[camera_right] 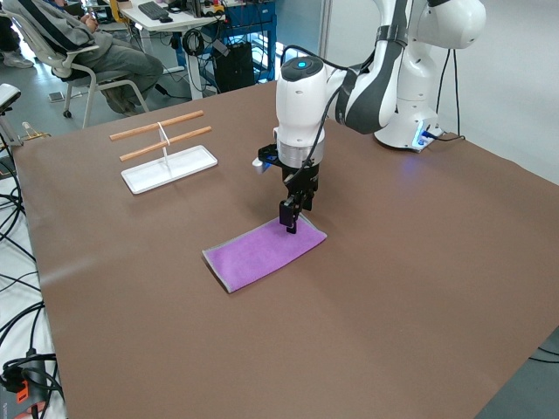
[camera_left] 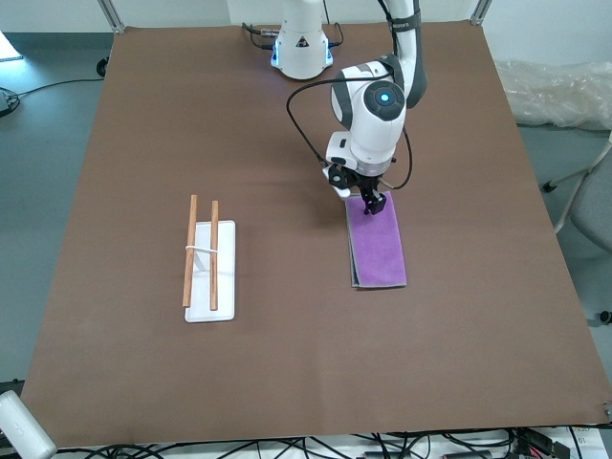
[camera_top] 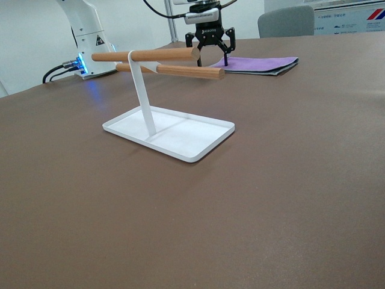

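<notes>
A folded purple cloth with grey underside (camera_left: 378, 253) lies right of centre in the left view, and in the right view (camera_right: 262, 253). My black gripper (camera_top: 212, 60) hangs at the cloth's far end; in the top view its two fingers point down, spread apart, with no cloth seen lifted between them. Left of it stands a white tray (camera_left: 225, 277) with an upright post carrying two wooden bars (camera_top: 168, 54), also seen in the right view (camera_right: 170, 175).
The brown table (camera_left: 382, 363) is otherwise clear. My arm's white base (camera_left: 299, 53) stands at the back edge. Cables lie beyond the table edge, and a grey chair (camera_left: 593, 206) is off to the right.
</notes>
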